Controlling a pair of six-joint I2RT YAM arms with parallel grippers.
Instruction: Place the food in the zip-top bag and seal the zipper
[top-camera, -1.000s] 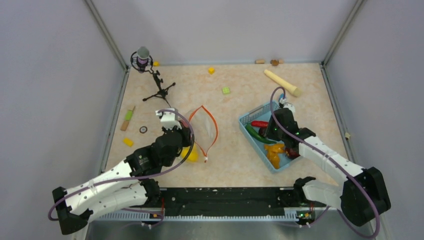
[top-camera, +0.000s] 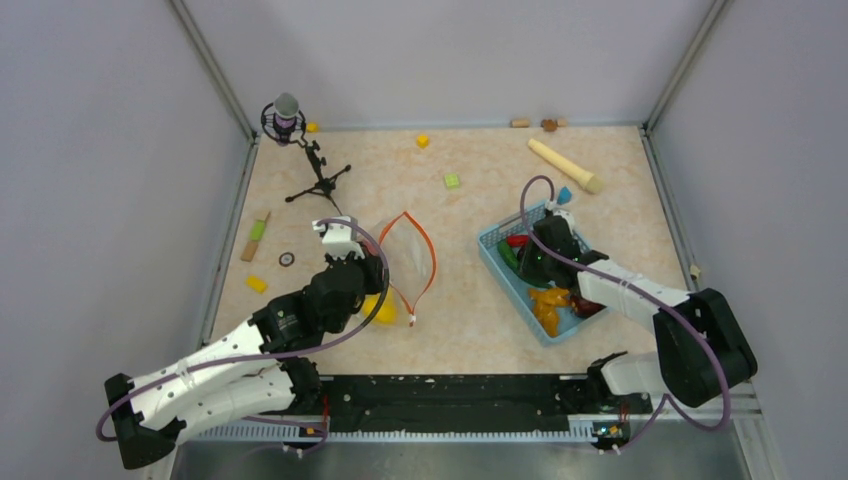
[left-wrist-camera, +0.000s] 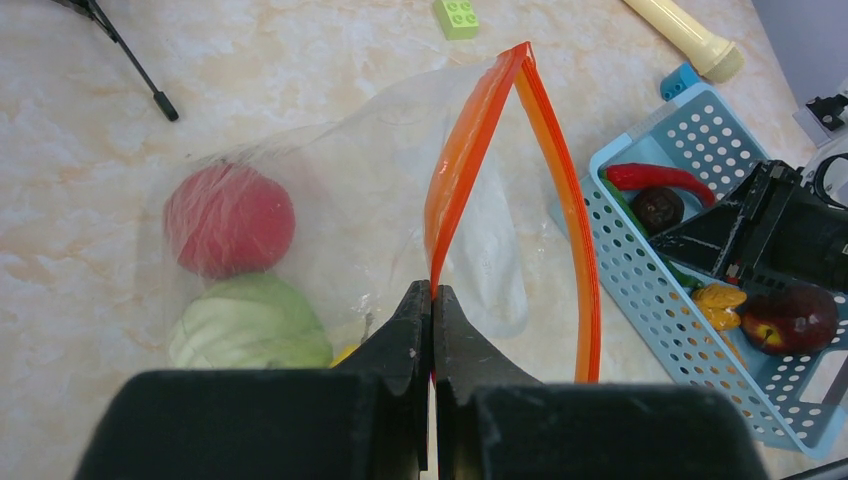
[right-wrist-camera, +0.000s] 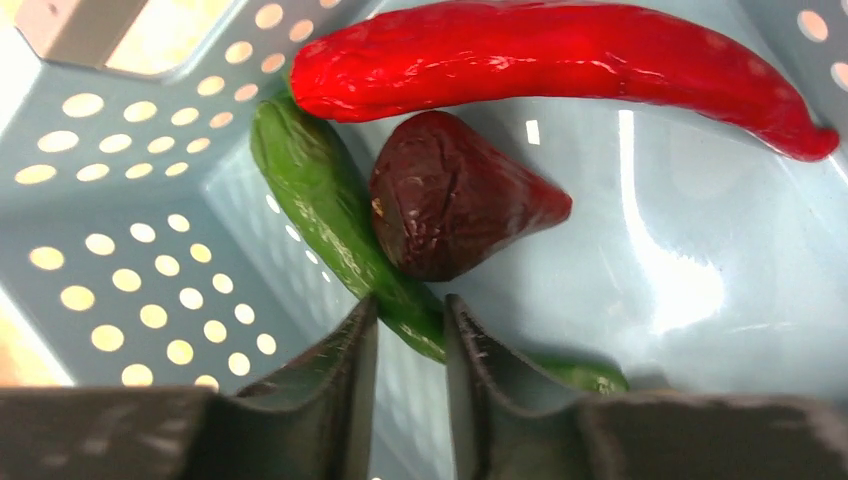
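Note:
My left gripper is shut on the orange-edged rim of the zip top bag (left-wrist-camera: 380, 180), whose mouth gapes; a red round item (left-wrist-camera: 228, 215) and a pale green one (left-wrist-camera: 250, 320) lie inside. My right gripper is down in the blue basket (top-camera: 495, 275), part open, its fingertips over a long green pepper (right-wrist-camera: 310, 190); whether it touches is unclear. Beside it lie a red pepper (right-wrist-camera: 540, 60) and a dark red item (right-wrist-camera: 450, 195); orange items (top-camera: 547, 310) and a red apple (left-wrist-camera: 788, 318) are at the basket's near end.
A black stand (top-camera: 320, 185) is at the back left, a yellow tube (top-camera: 560, 160) behind the basket. Small blocks (top-camera: 452, 181) dot the table. The middle between bag and basket is clear.
My right gripper has moved slightly leftward within the basket, its arm shifting with it. The left arm and bag look unchanged.

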